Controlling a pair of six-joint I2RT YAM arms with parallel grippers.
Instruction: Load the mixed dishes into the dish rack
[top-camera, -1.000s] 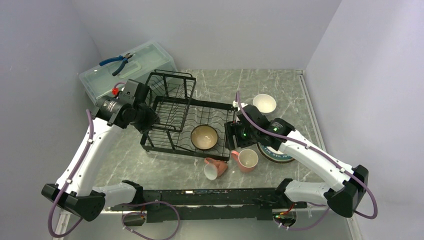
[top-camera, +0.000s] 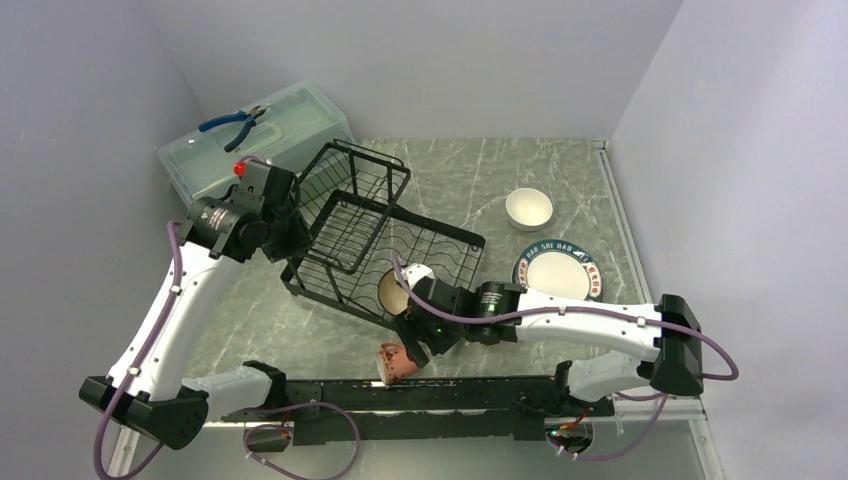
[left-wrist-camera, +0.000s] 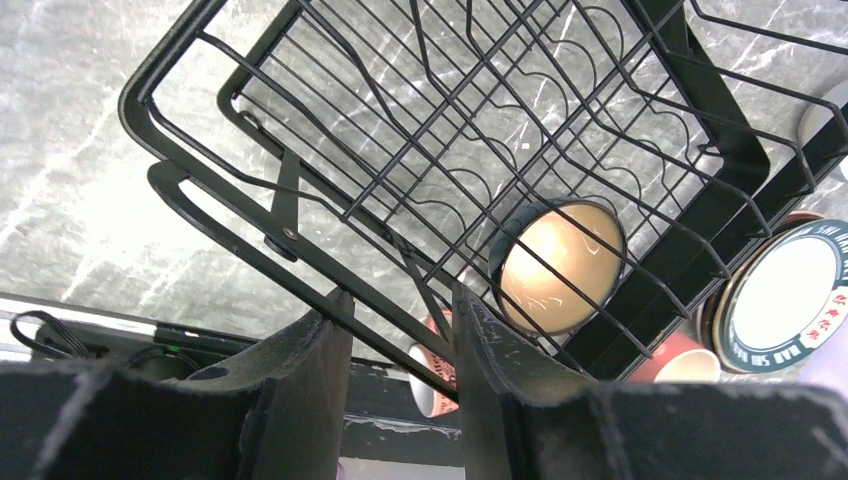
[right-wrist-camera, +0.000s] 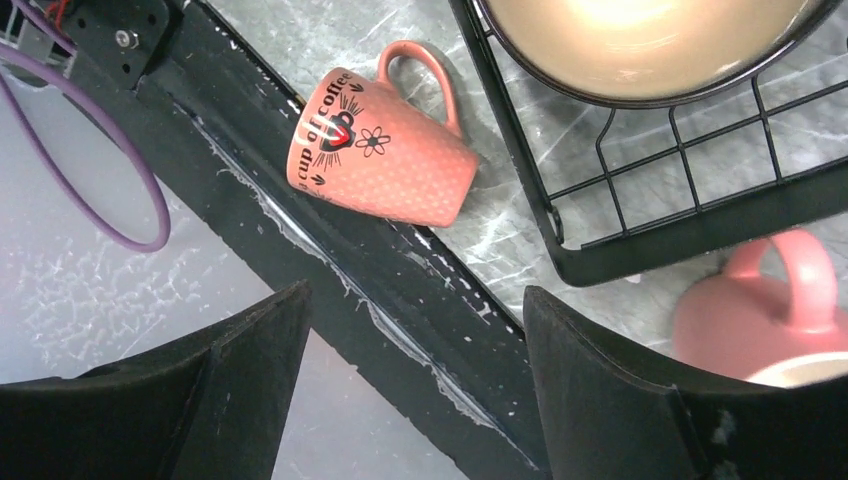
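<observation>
My left gripper (top-camera: 295, 240) is at the black dish rack (top-camera: 452, 240); in the left wrist view its fingers sit on the rack's upper rail, part open around it. A tan bowl (left-wrist-camera: 560, 262) is inside the rack. A printed coral mug (right-wrist-camera: 380, 150) lies on its side at the table's front edge, outside the rack. My right gripper hangs open just beside it, nothing between its fingers. A pink mug (right-wrist-camera: 750, 320) stands by the rack's corner. The plates (top-camera: 557, 275) and white bowl (top-camera: 528, 208) are on the right.
A clear plastic box (top-camera: 200, 160) with blue pliers (top-camera: 230, 125) on it is at the back left. Walls enclose the back and sides. Some bare table shows behind the rack and at front left.
My right gripper has moved leftward and toward the front. The coral mug has rolled to the front left. The rack has turned and shifted slightly, its upper tier moving right.
</observation>
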